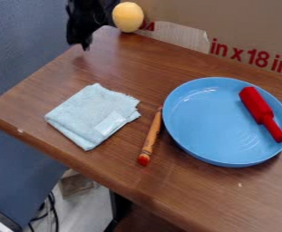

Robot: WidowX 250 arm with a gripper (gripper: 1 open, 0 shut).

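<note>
The black gripper [85,40] hangs over the table's far left corner, at the top left, apart from the objects; its fingers are dark and I cannot tell how they stand. A folded pale blue cloth [92,114] lies on the left of the table. A wooden stick with a red end [151,137] lies between the cloth and a blue plate [209,127]. A red rolling-pin-like object [260,111] lies on the plate's right side. A pale yellow round object [127,16] is at the back, right of the gripper.
The wooden table [131,199] has bare room behind the cloth and at the front. A cardboard box [246,36] stands along the back. Cables hang below the table's left edge.
</note>
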